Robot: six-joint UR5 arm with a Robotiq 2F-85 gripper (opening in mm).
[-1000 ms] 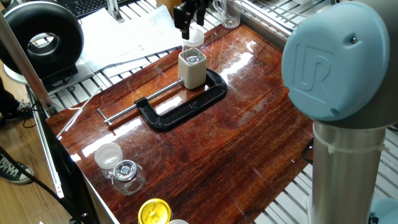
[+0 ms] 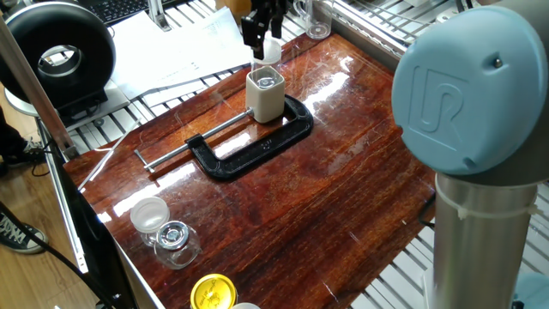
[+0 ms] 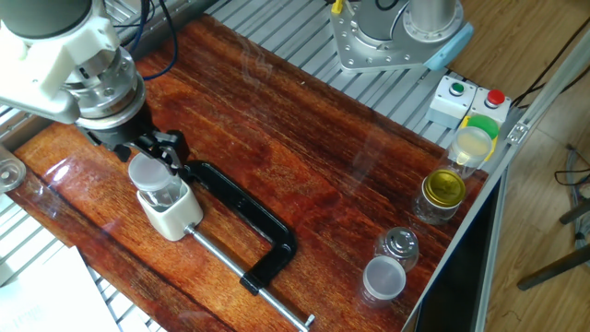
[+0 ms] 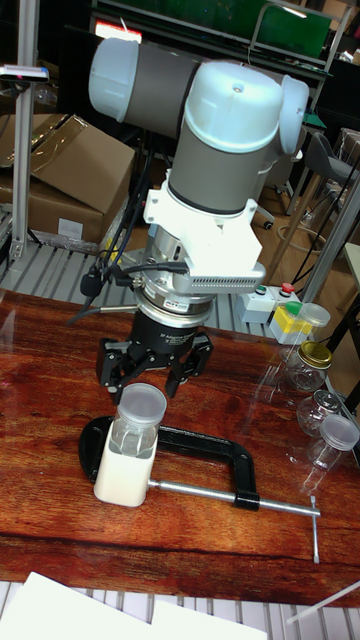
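Note:
A clear jar with a frosted white lid (image 4: 143,403) stands upright in a beige holder (image 4: 125,478), which the black C-clamp (image 3: 244,207) grips. My gripper (image 4: 143,386) hangs just above the lid, its two black fingers (image 4: 192,361) spread wide and standing to either side, so it is open. Seen from above, the gripper (image 3: 149,150) is over the far side of the lid (image 3: 148,171). Only the dark fingers (image 2: 254,27) show at the top edge of exterior view 1. Whether they touch the lid cannot be told.
Along the table's far end from the clamp stand several jars: one with a frosted lid (image 3: 383,277), one with a silver top (image 3: 401,243), one gold-lidded (image 3: 444,188). The clamp's long screw (image 2: 197,137) sticks out across the table. Open wood (image 2: 343,197) lies beside the clamp.
The arm's blue joint cap has shifted slightly right and the gripper's fingers have moved a little at the top of exterior view 1. Jar, holder and clamp stay put.

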